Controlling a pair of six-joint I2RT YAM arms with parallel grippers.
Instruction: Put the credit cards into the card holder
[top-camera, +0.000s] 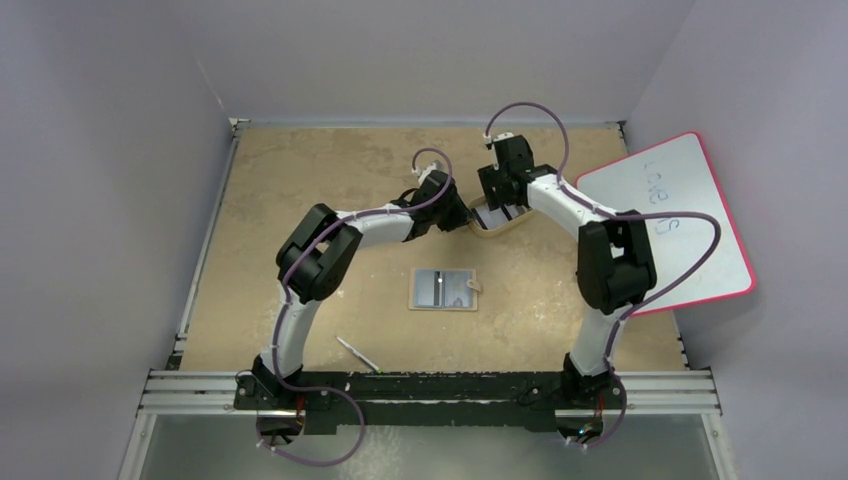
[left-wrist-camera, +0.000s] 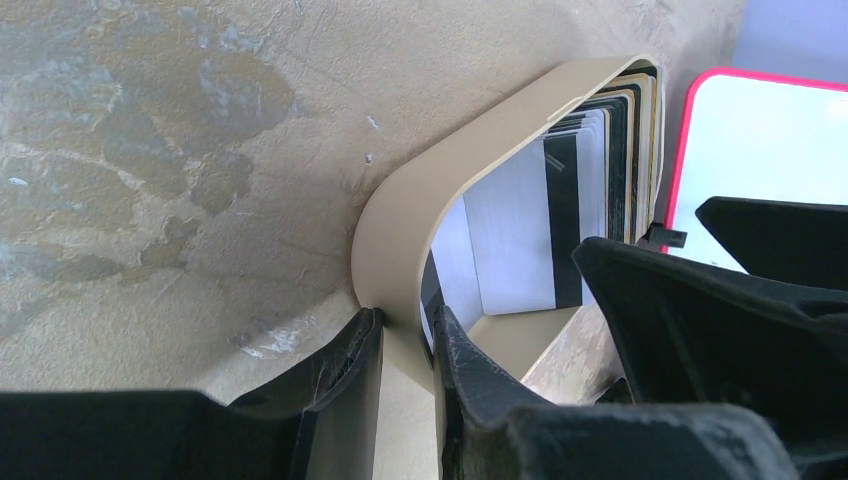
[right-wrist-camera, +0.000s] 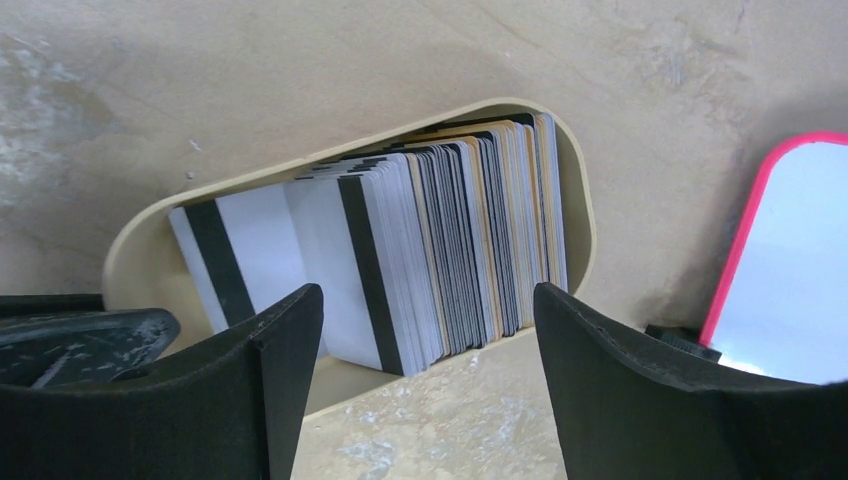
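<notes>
A beige oval card holder (left-wrist-camera: 395, 240) holds a stack of credit cards (right-wrist-camera: 470, 230), white ones with black stripes at its left, edge-on ones toward the right. My left gripper is shut on the holder's left end wall. My right gripper hangs open over the cards with nothing between its fingers; in the top view it is at the holder (top-camera: 490, 228), just right of the left gripper (top-camera: 460, 222).
A flat case (top-camera: 425, 290) with cards lies in the front middle, a pen (top-camera: 355, 352) near the front edge. A red-rimmed whiteboard (top-camera: 700, 260) lies on the right. The table's left half is clear.
</notes>
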